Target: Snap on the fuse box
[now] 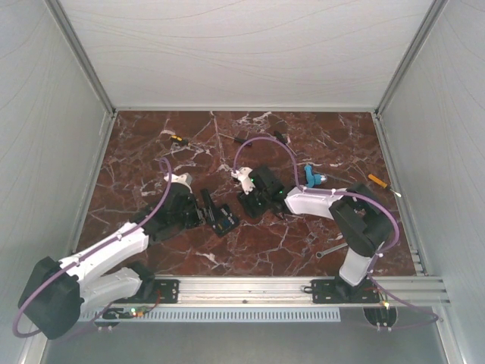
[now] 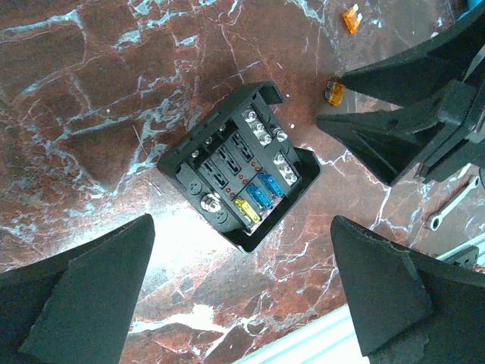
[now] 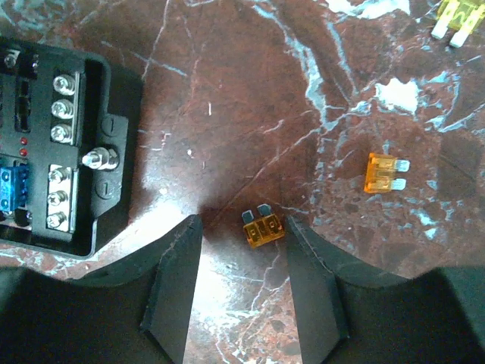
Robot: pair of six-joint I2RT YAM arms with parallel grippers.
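Note:
The black fuse box (image 2: 239, 167) lies open on the marble table, blue and yellow fuses seated in it and other slots empty. My left gripper hangs over it, wide open with nothing between its fingers. My right gripper is just right of the box, part open, its fingertips around a small orange fuse (image 3: 261, 229) on the table; I cannot tell whether they touch it. A second orange fuse (image 3: 385, 173) and a yellow fuse (image 3: 458, 19) lie farther off.
A wrench (image 1: 330, 250) lies at the front right, a blue tool (image 1: 313, 176) and an orange screwdriver (image 1: 379, 182) farther back. Small tools lie along the back. The front middle of the table is mostly clear.

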